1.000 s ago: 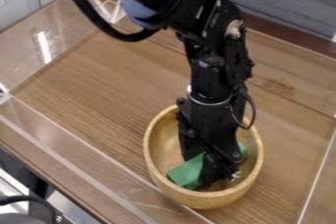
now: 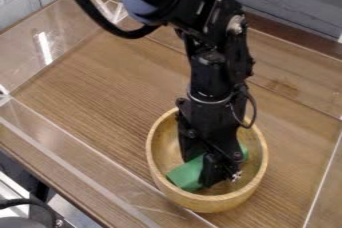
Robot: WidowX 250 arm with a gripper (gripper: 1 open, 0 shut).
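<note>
A round tan bowl [image 2: 170,177] sits on the wooden table near the bottom centre. Inside it lies a green object [image 2: 190,175], partly hidden by my black gripper [image 2: 214,162], which reaches down into the bowl from above. The gripper is shut on the green object, though the fingertips are mostly hidden by the gripper's own body.
The wooden table [image 2: 94,97] is clear to the left and behind the bowl. Clear plastic edging runs along its left and lower-left edges. A grey panel [image 2: 287,17] stands along the back.
The arm has shifted slightly upward in the view over the last second. The green object still shows inside the bowl under the gripper.
</note>
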